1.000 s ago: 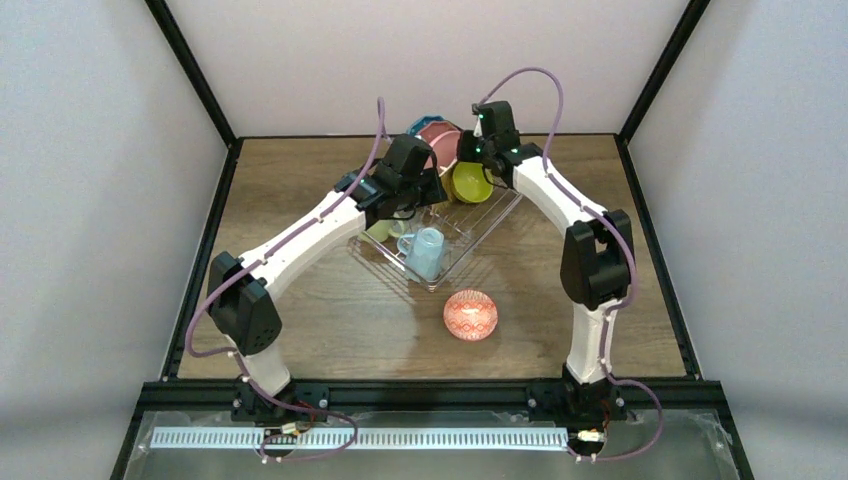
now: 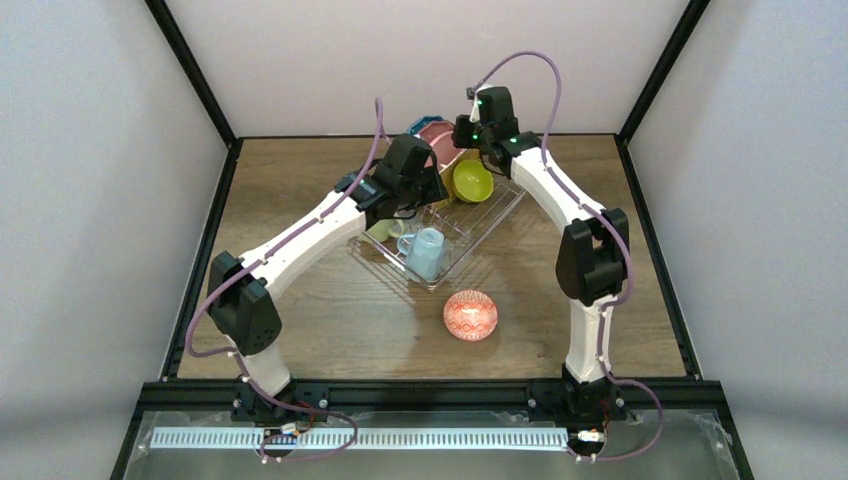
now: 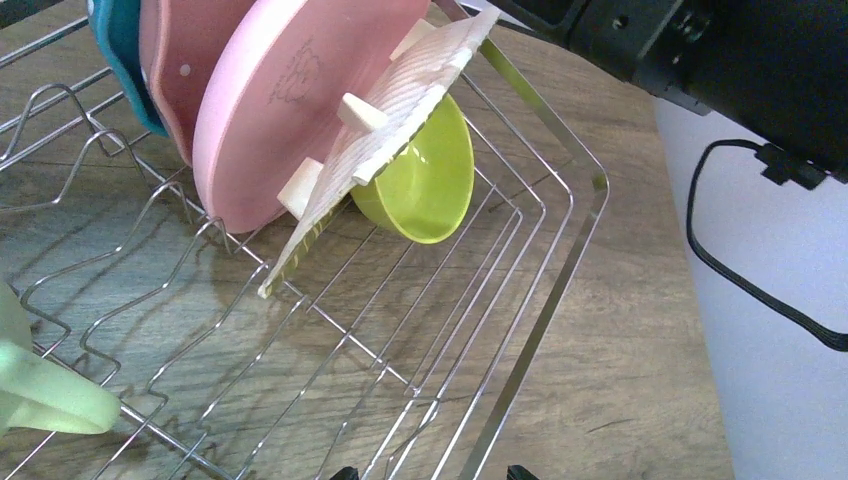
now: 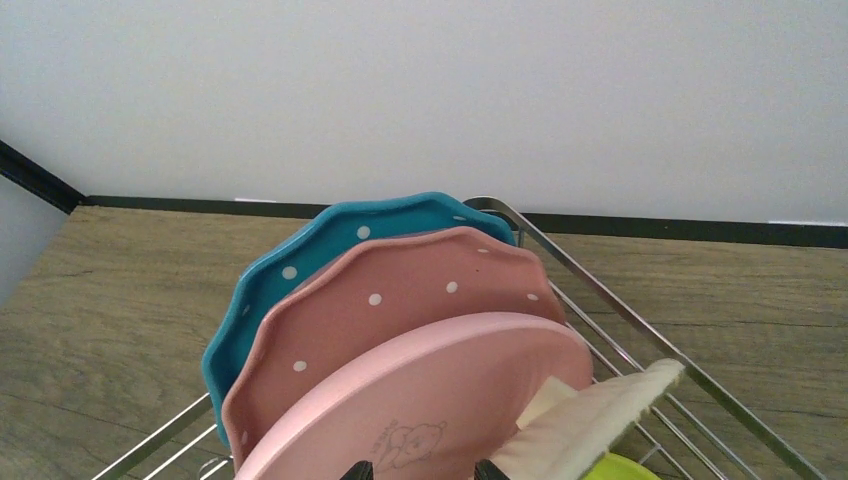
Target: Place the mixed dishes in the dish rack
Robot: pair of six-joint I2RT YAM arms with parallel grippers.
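In the wire dish rack (image 2: 478,238) a blue scalloped plate (image 4: 262,310), a dusky-pink scalloped plate (image 4: 410,285) and a smooth pink plate (image 4: 350,410) stand on edge. In front leans a pale pegged board (image 3: 425,75), with a lime bowl (image 3: 430,185) behind it in the left wrist view. A light blue mug (image 2: 426,254) and a pale green cup (image 3: 50,390) are at the near end. A red patterned bowl (image 2: 470,315) lies on the table. My left gripper is over the rack, fingertips apart, empty. My right gripper is above the plates, fingertips apart, nothing seen gripped.
Bare wire slots (image 3: 340,340) lie in front of the pegged board. The wooden table (image 2: 300,180) is clear to the left and right of the rack. A white wall (image 4: 450,100) rises behind.
My right arm has moved up and slightly left in the top view, toward the far end of the rack. The left arm and the dishes look unmoved.
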